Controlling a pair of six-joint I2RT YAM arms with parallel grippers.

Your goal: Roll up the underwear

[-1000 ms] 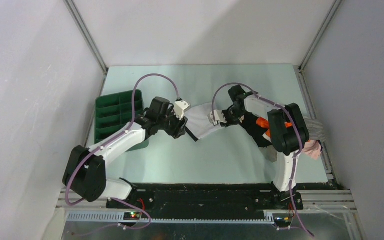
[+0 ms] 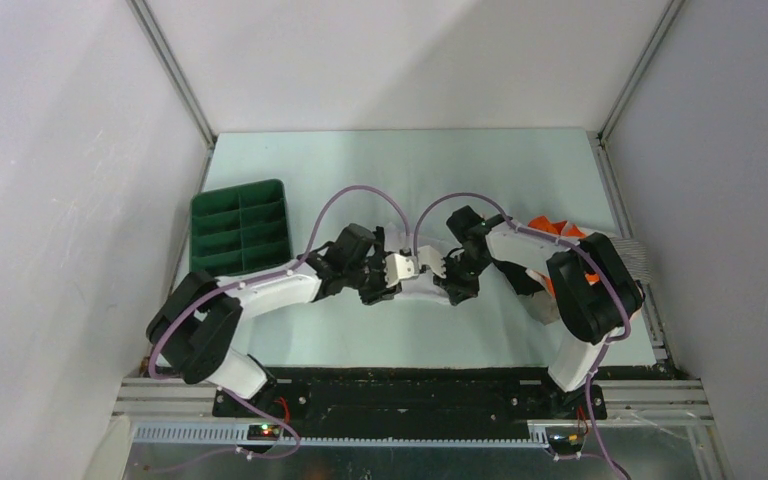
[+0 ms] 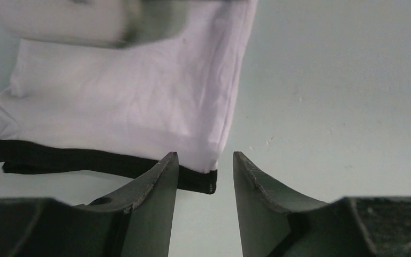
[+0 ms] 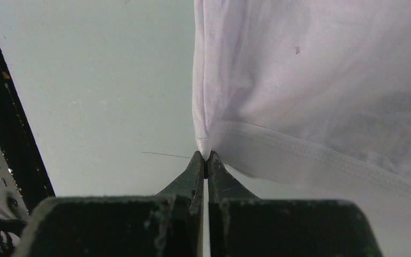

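Observation:
The underwear (image 2: 420, 290) lies flat and folded on the table, pale pinkish white with a black waistband (image 3: 107, 162) at its left end. Over that end my left gripper stands part open. The waistband's corner shows between its fingers, not clasped. My right gripper is shut on the near corner of the underwear's other end, a pinch of pale fabric (image 4: 203, 144) running into its fingertips. In the top view both arms hide much of the cloth.
A green compartment tray (image 2: 240, 228) stands empty at the table's left. A heap of garments, with an orange one (image 2: 545, 224) among them, lies under the right arm. Bare table (image 2: 400, 345) shows along the front.
The right gripper moved toward the front, and the underwear turned until its edges lie straighter. My left gripper moved right and forward, over the waistband end.

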